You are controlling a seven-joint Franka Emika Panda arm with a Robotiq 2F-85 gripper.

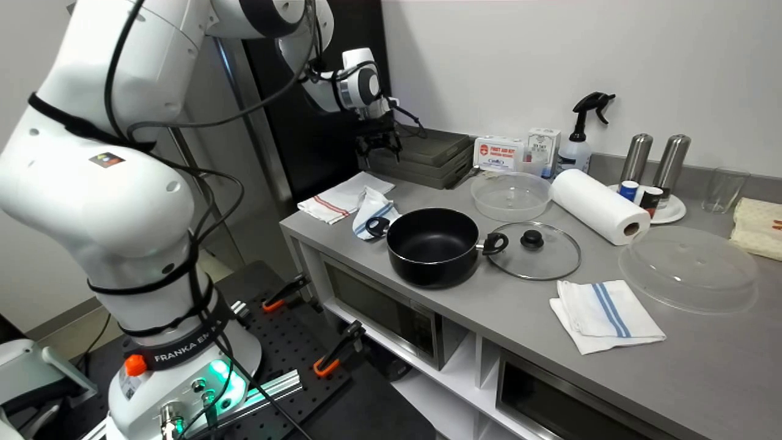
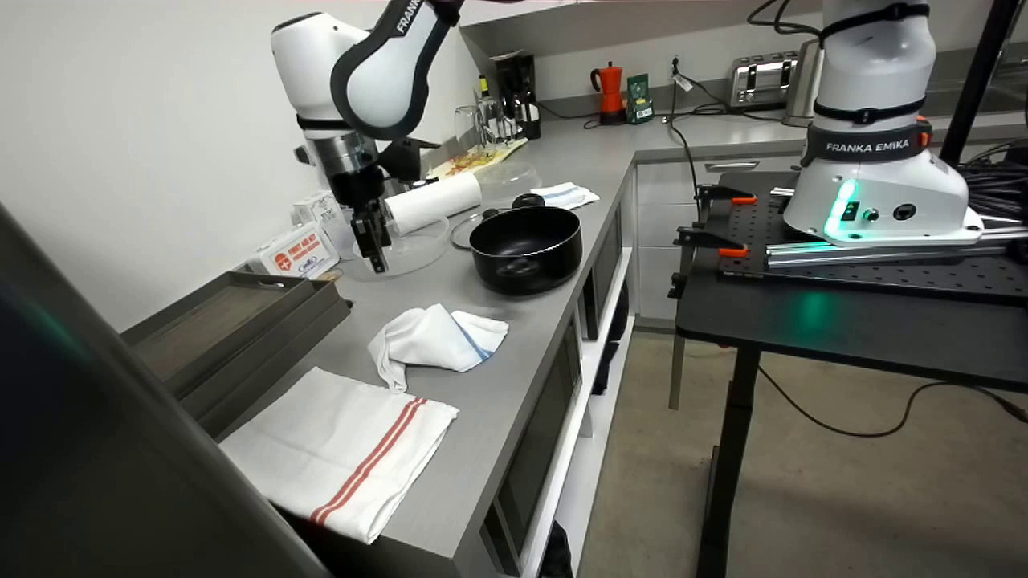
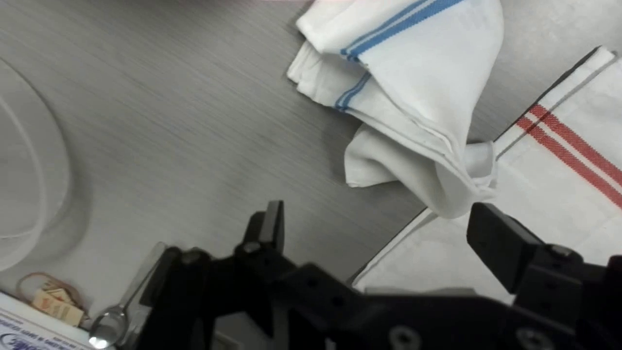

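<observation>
My gripper is open, its two black fingers wide apart with nothing between them. It hangs above the counter, over the area near the dark trays. Below it in the wrist view lies a crumpled white towel with blue stripes, touching a flat white towel with red stripes. In exterior view 2 the blue-striped towel sits bunched up beside the black pot, clear of my fingers. The red-striped towel is spread at the counter's near end.
Dark stacked trays stand at the wall by a first aid kit. A clear plastic bowl, glass lid, paper towel roll and folded second blue-striped towel lie farther right. A spoon shows near the kit.
</observation>
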